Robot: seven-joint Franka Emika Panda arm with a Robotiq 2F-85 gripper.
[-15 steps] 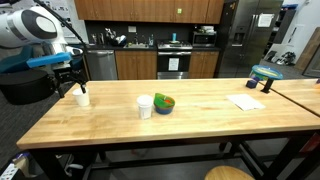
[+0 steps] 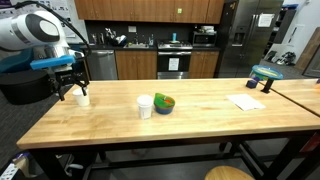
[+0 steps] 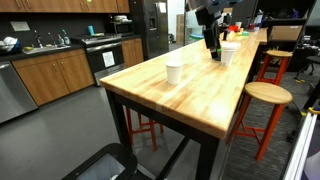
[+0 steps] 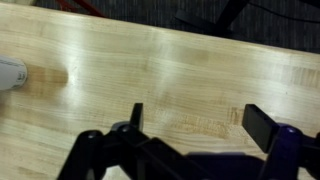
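My gripper stands open above the left end of the wooden table. In the wrist view, both dark fingers are spread wide, with bare wood in the gap between them. A white cup stands upright close beside the gripper; in the wrist view only part of this white object shows at the left edge, clear of the fingers. Farther along the table is a second white cup, touching or nearly touching a bowl with green and red colours.
A white sheet lies on the right part of the table. Bare wood stretches between the bowl and the sheet. Stools stand along one side. The table's edge runs close to the gripper.
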